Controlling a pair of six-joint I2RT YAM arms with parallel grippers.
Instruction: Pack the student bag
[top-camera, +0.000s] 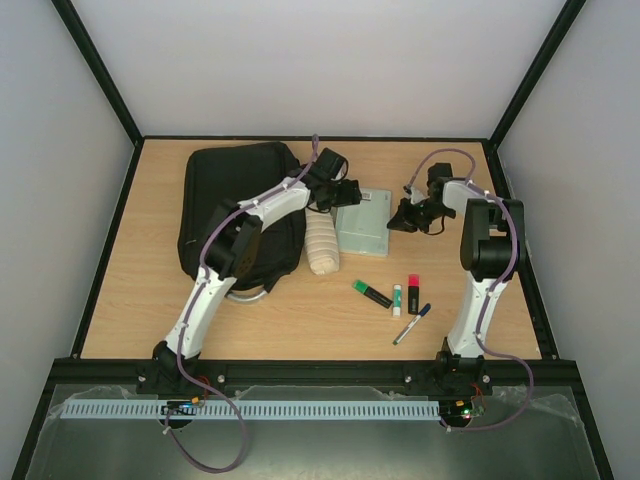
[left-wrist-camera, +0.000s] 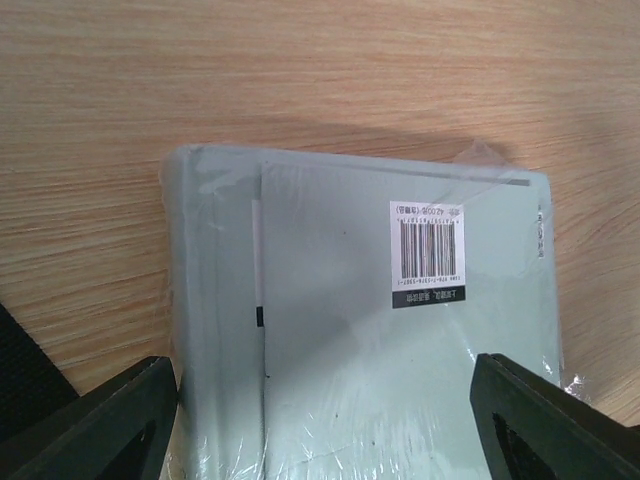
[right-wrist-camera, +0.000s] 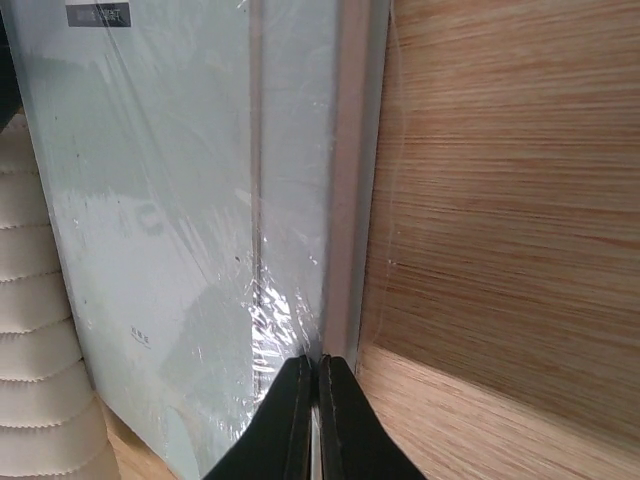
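Note:
A plastic-wrapped pale book (top-camera: 365, 225) lies on the table right of a black bag (top-camera: 215, 200) and a cream quilted pouch (top-camera: 321, 245). My left gripper (top-camera: 348, 195) hangs over the book's upper left, fingers open around its spine end in the left wrist view, with the barcode label facing up. My right gripper (top-camera: 395, 222) is shut at the book's right edge; in the right wrist view its fingertips meet at that edge, with nothing visible between them.
Green marker (top-camera: 373, 295), glue stick (top-camera: 396, 300), red-capped marker (top-camera: 413, 294) and pen (top-camera: 412, 323) lie in front of the book. The lower middle of the table is clear otherwise.

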